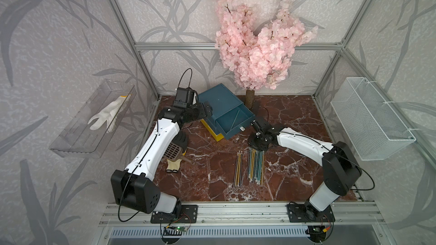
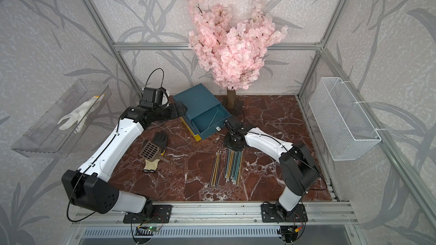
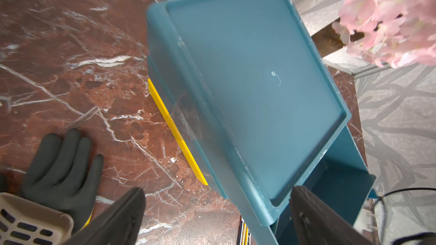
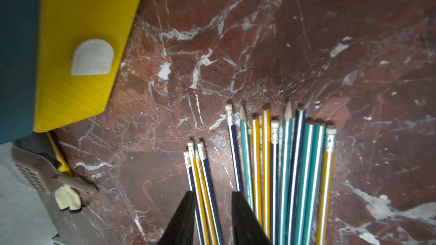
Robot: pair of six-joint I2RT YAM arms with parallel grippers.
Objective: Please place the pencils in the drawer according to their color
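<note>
Two bunches of pencils lie on the marble table: a small bunch of yellow and dark blue ones [image 4: 204, 195] and a larger mix of teal, yellow and dark blue ones [image 4: 308, 172]. Behind them stands a teal drawer box [image 3: 254, 77]. Its teal drawer [image 1: 236, 117] is pulled out and has a slanting divider; a yellow part [image 4: 86, 59] shows lower down. My left gripper [image 1: 207, 110] is open beside the box's left side, empty. Above the far ends of the pencils, my right gripper is partly open, with nothing held between its fingers.
A dark glove [image 3: 63, 177] and a beige slotted tool [image 3: 31, 220] lie left of the box. Pink blossoms [image 1: 268, 45] rise behind it. A clear bin [image 1: 90, 122] and a white mesh basket [image 1: 372, 118] hang at the sides. Table space right of the pencils is free.
</note>
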